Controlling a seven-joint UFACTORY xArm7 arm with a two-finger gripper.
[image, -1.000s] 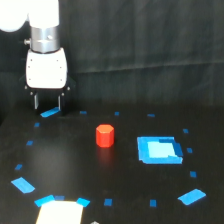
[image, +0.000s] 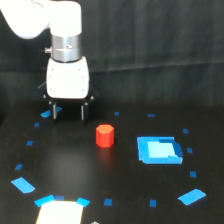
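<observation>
A red block (image: 105, 136), roughly hexagonal in outline, rests on the dark table near the middle of the camera view. Behind it and to its left is my gripper (image: 69, 107), pointing down under the white arm. Its two dark fingers stand wide apart, and nothing shows between them. A blue tray (image: 142, 151) with a white inside lies on the table to the right of the block, apart from it.
Blue tape pieces (image: 22, 185) and small blue marks dot the tabletop. A pale object (image: 60, 213) sits at the bottom edge, cut off by the frame. Bare table separates the block and the tray.
My gripper has moved to the right and a little lower in the view, closer to the red block. The block and the tray have stayed where they were.
</observation>
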